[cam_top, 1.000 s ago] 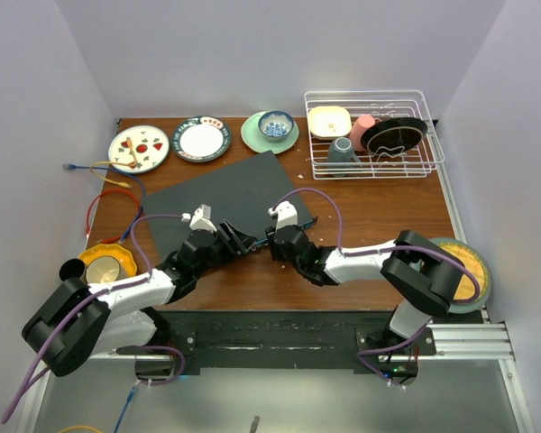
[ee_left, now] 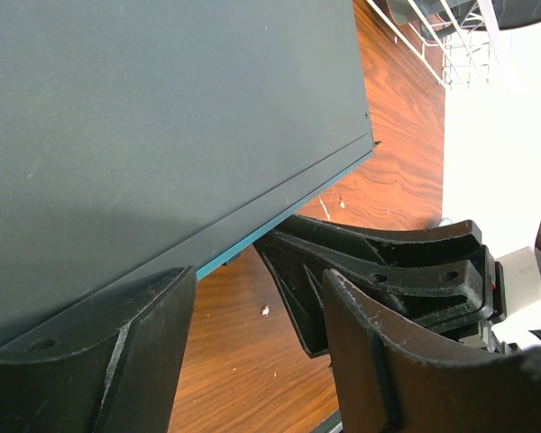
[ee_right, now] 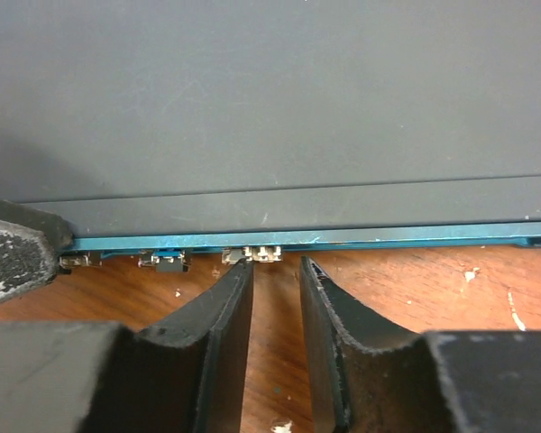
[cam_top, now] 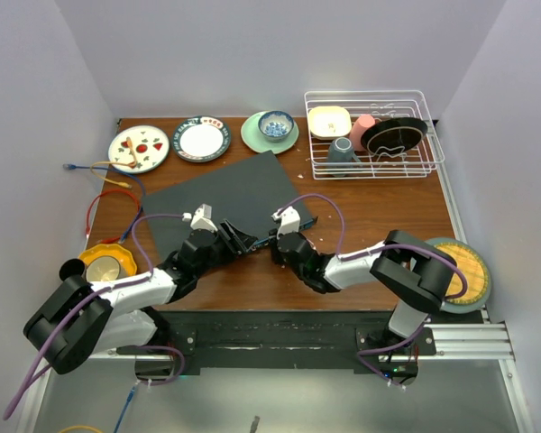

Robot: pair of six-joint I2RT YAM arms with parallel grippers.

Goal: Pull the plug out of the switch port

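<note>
The dark grey switch [cam_top: 234, 189] lies on the table, its teal front edge [ee_right: 388, 234] facing the arms, with small metal connectors [ee_right: 167, 262] along it. My left gripper [cam_top: 239, 242] is open over the switch's front left part, its fingers framing the lower left wrist view. My right gripper is part open at the edge, fingertips just below a metal connector [ee_right: 263, 253]; I cannot tell whether anything is between them. In the left wrist view the right gripper's black body hides part of the edge. No cable plug is clearly visible at the edge.
A dish rack [cam_top: 374, 171] stands at back right, plates [cam_top: 201, 140] along the back, a yellow dish [cam_top: 126, 257] and coloured cables at the left, a round plate [cam_top: 464, 271] at the right. Bare table lies right of the switch.
The right arm has shifted slightly toward the front of the table over the last second. The left arm and switch look unchanged.
</note>
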